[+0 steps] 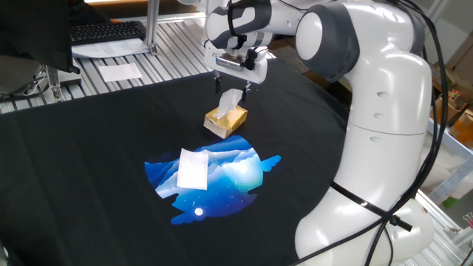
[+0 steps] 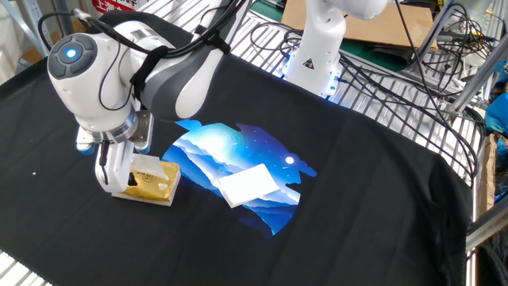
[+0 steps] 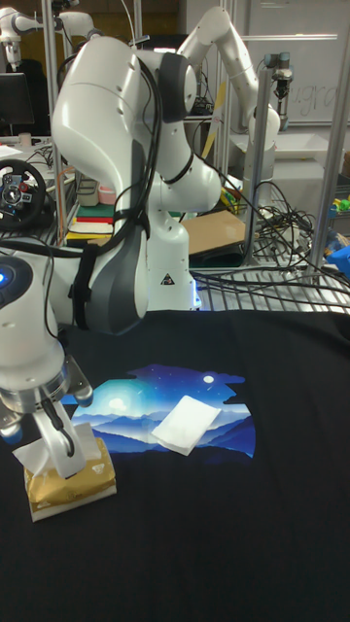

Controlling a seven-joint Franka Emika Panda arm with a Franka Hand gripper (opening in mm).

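Observation:
A gold tissue pack (image 1: pixel 226 121) lies on the black cloth, with a white tissue (image 1: pixel 230 102) standing up out of its top. My gripper (image 1: pixel 231 86) is above the pack, its two fingers spread apart on either side of the tissue, so it is open. In the second exterior view the hand hides part of the tissue pack (image 2: pixel 152 187). The third view also has the hand in front of the upright tissue (image 3: pixel 37 457). A white folded sheet (image 1: pixel 193 170) rests flat on the blue mountain picture (image 1: pixel 235 193), apart from the pack.
Black cloth (image 1: pixel 81 177) covers the table and is clear around the picture. Beyond its far edge, slatted metal holds a keyboard (image 1: pixel 108 32) and a loose paper (image 1: pixel 120 72). A second white arm (image 2: pixel 315 48) stands beyond the cloth, with cables near it.

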